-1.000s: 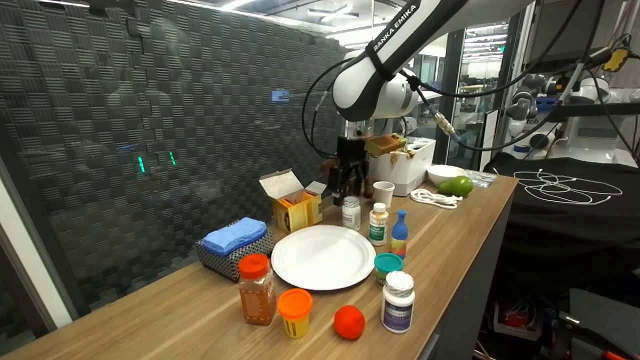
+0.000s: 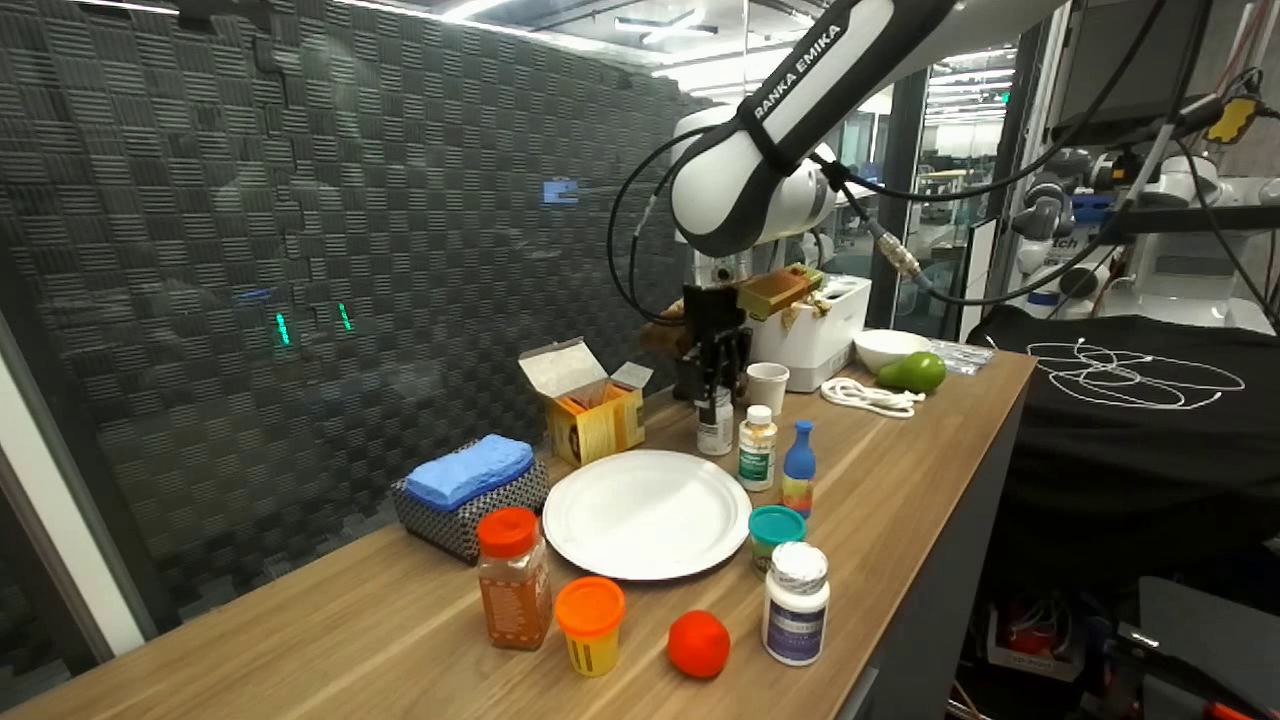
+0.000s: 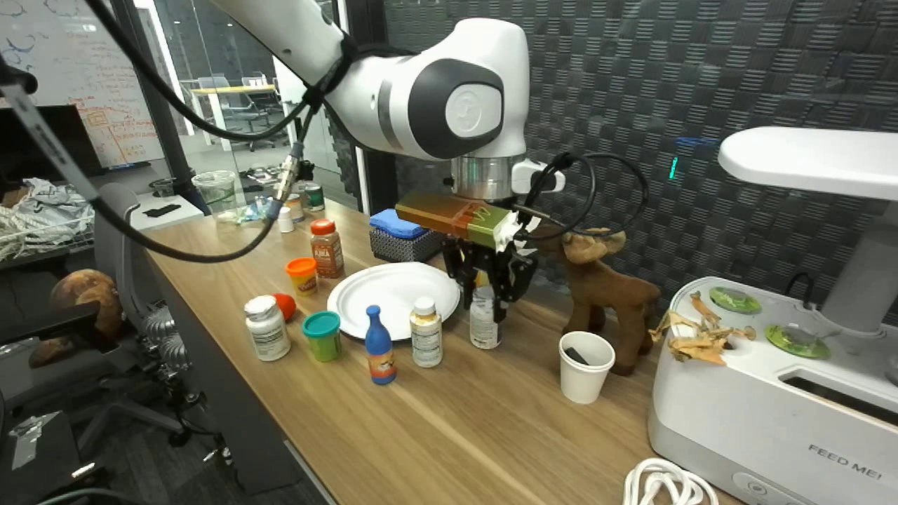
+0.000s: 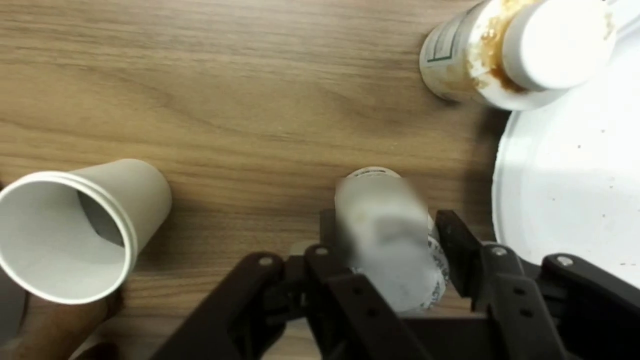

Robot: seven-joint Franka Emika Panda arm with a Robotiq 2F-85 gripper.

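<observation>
A white bottle (image 3: 485, 322) stands upright on the wooden table, beside the edge of the white plate (image 2: 648, 516). My gripper points down over it and is shut on its upper part, one finger (image 4: 454, 249) to each side. In the wrist view the bottle's top is blurred and its lower side is hidden by the gripper. From exterior view 1 the dark fingers cover most of the cap, while the white body (image 2: 715, 434) shows below them.
Close by stand a stained white-capped bottle (image 3: 426, 332), a blue bottle (image 3: 379, 346) and a paper cup (image 3: 582, 370). An open tea box (image 2: 596, 414) lies behind the plate. Bare table (image 3: 480, 421) shows in front of the gripper.
The gripper has come from behind the white bottle onto its top, and its fingers now close around it. The bottle has shifted slightly to the right in exterior view 1.
</observation>
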